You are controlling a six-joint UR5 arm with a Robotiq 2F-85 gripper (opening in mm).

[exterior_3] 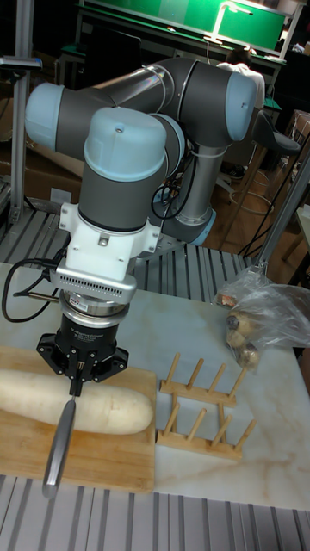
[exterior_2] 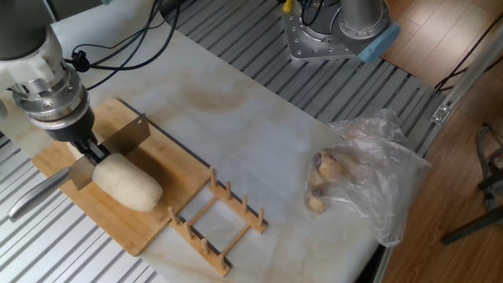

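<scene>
My gripper (exterior_2: pixel 96 154) is shut on the knife (exterior_2: pixel 128 137), a broad metal cleaver, gripping it near the top of its blade. The knife's silver handle points toward the lower left in exterior view 2 and toward the viewer in exterior view 3. Its blade stands upright across the white radish (exterior_2: pixel 127 184), which shows on both sides of it; how deep the edge sits is hidden. In exterior view 3 the gripper (exterior_3: pixel 77 389) hangs directly over the radish (exterior_3: pixel 114 410). The radish lies lengthwise on a wooden cutting board (exterior_2: pixel 181 161).
A wooden peg rack (exterior_2: pixel 203 211) stands close beside the board. Farther right lies a clear plastic bag (exterior_2: pixel 381 177) with several brownish roots (exterior_2: pixel 334 169). The marbled tabletop (exterior_2: pixel 259 141) between board and bag is bare except for the peg rack. Black cables (exterior_2: pixel 145 35) loop near the arm.
</scene>
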